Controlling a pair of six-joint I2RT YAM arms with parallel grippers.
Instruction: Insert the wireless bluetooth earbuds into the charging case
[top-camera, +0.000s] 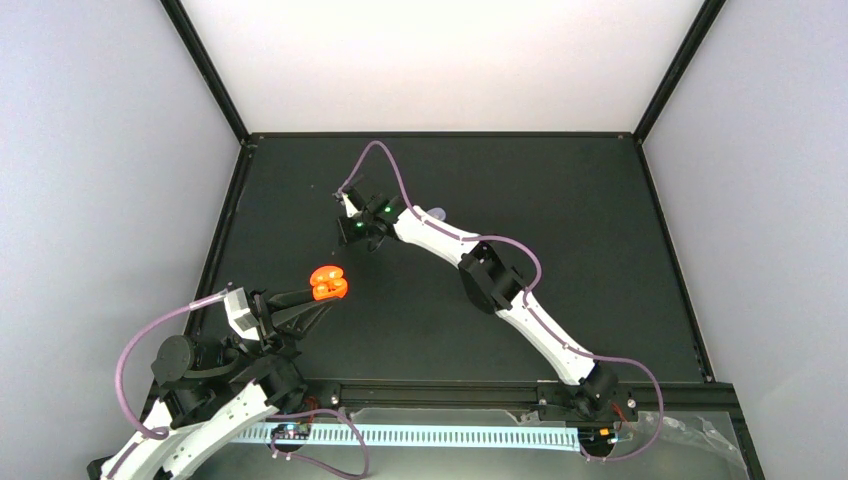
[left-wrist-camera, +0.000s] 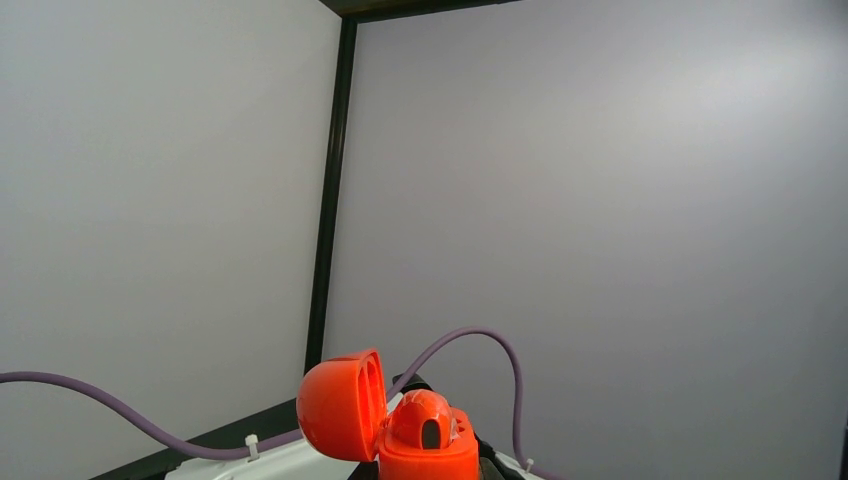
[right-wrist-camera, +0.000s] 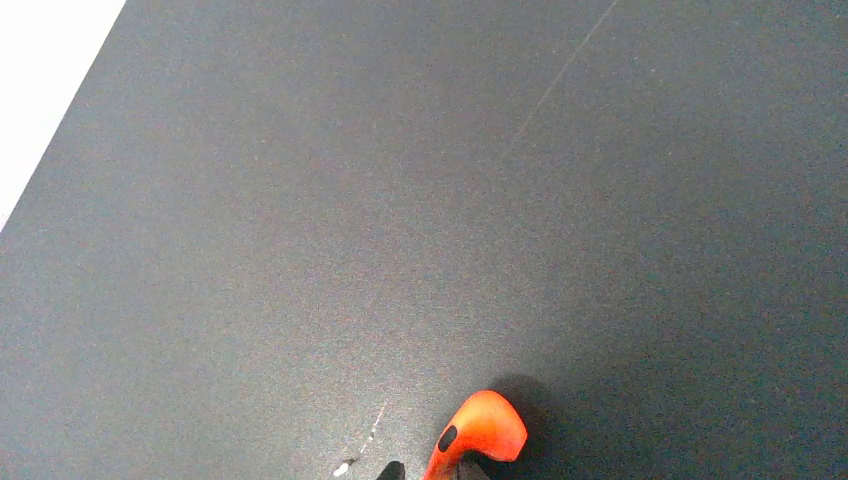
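Observation:
My left gripper (top-camera: 322, 297) is shut on the orange charging case (top-camera: 330, 288), raised at the front left. Its rounded lid (left-wrist-camera: 343, 408) stands open in the left wrist view. One orange earbud (left-wrist-camera: 420, 420) with a dark oval sits in the case body (left-wrist-camera: 428, 464). A second orange earbud (right-wrist-camera: 487, 427) lies on the dark table at the bottom of the right wrist view. The right gripper is low around its stem end, a dark fingertip (right-wrist-camera: 393, 470) showing to the left; the fingers look partly open. From above, the right gripper hides that earbud.
The dark table (top-camera: 520, 190) is bare around the arms but for a pale lilac round thing just behind the right one. Its black frame and pale walls close in the back and sides. A purple cable (top-camera: 400, 185) loops over the right arm.

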